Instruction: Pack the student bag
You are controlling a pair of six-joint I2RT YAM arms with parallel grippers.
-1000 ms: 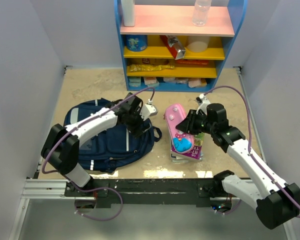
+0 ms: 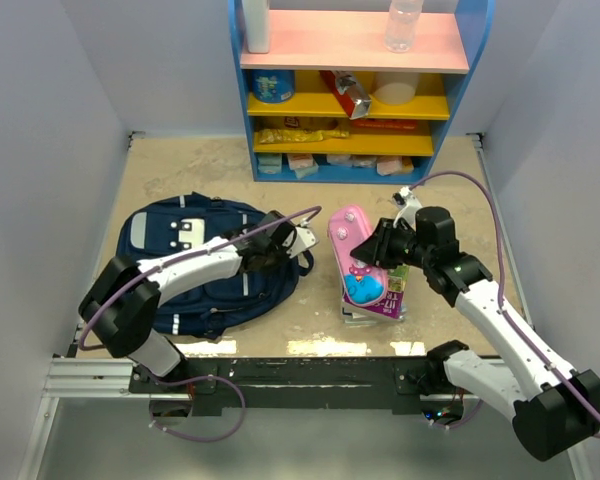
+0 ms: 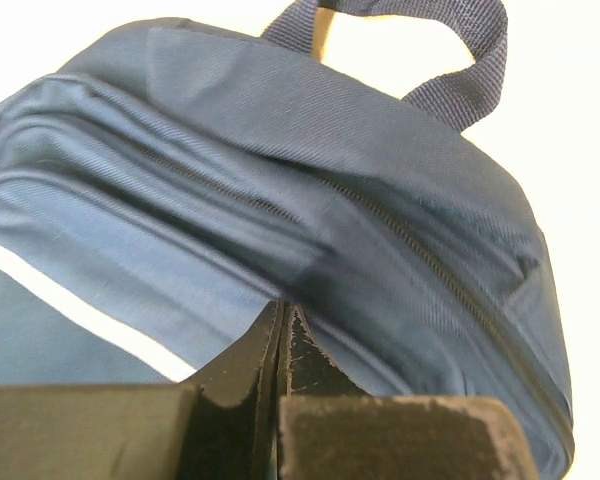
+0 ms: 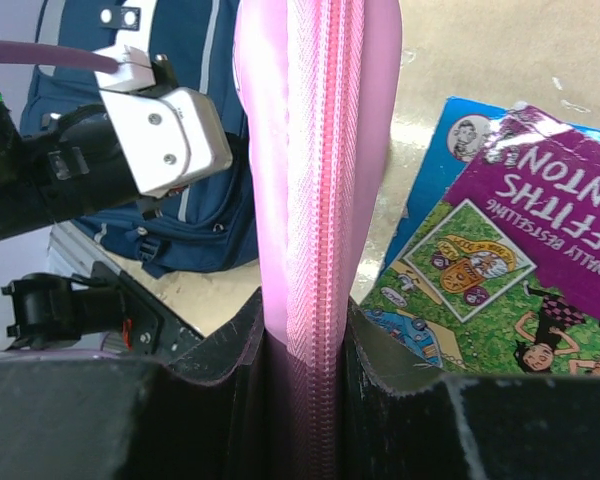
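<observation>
A dark blue student bag (image 2: 210,300) lies flat at the left of the floor. Its zipped opening edge (image 3: 405,232) runs across the left wrist view, beyond my fingertips and outside them. My left gripper is shut right over the bag's front, its fingers pressed together with nothing between. A pink pencil case (image 2: 352,240) with a blue figure is held by my right gripper, which is shut on it. In the right wrist view the case (image 4: 320,150) stands edge-on, zip towards the camera. The bag's zip is closed.
Several books (image 4: 540,230) lie stacked beneath the pencil case. At the back stands a shelf (image 2: 345,58) with bottles, snacks and small packs. The bag's strap loop (image 3: 475,85) sticks out at its top end. Bare floor (image 2: 310,300) separates bag and books.
My left gripper has gone from open to shut and lowered against the bag. Its fingers missed the bag's zipped opening edge and closed beside it, with no fabric between them. The bag has shifted slightly left. My right gripper and the pencil case have stayed still.
</observation>
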